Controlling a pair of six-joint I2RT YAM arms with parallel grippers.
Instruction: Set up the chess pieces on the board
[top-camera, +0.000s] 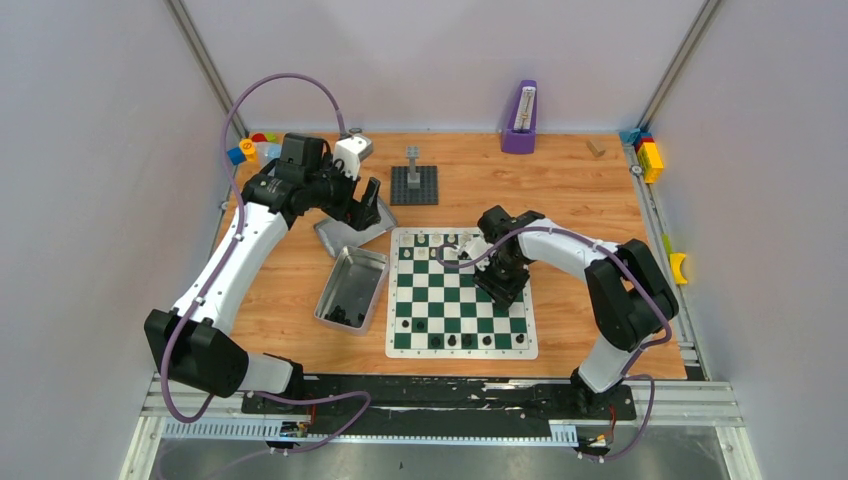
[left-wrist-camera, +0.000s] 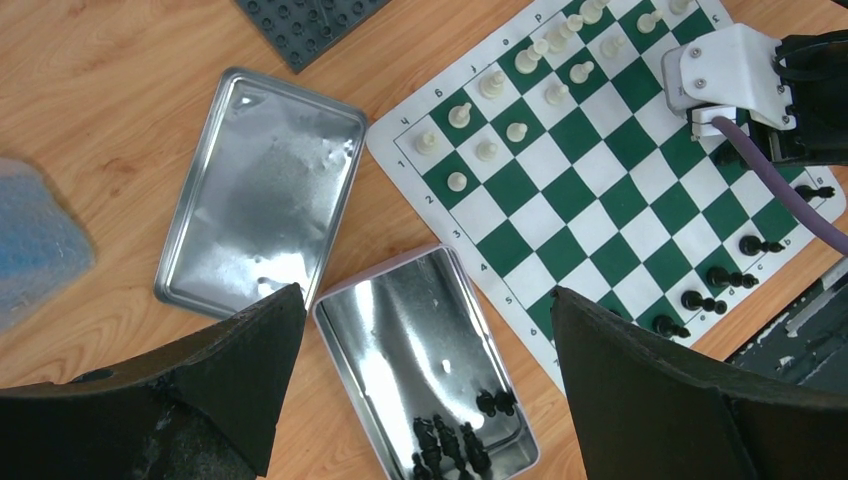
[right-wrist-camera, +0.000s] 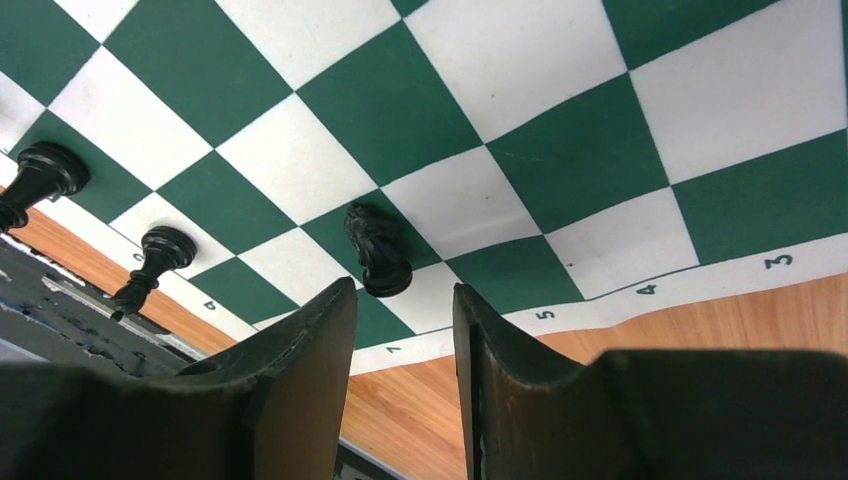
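The chessboard (top-camera: 430, 300) carries white pieces (left-wrist-camera: 459, 115) along its far side and black pieces (left-wrist-camera: 759, 245) along the near side. A black knight (right-wrist-camera: 377, 250) lies on its side on the board under my right gripper, which is open with nothing between its fingers, just short of the knight. My left gripper is open and empty, raised above the metal box (left-wrist-camera: 375, 350), which holds several black pieces (left-wrist-camera: 450, 450).
A flat metal tray (left-wrist-camera: 250, 190) lies beside the box. A grey baseplate (top-camera: 425, 185) and purple holder (top-camera: 519, 140) stand at the back; coloured blocks (top-camera: 649, 160) sit at the edges.
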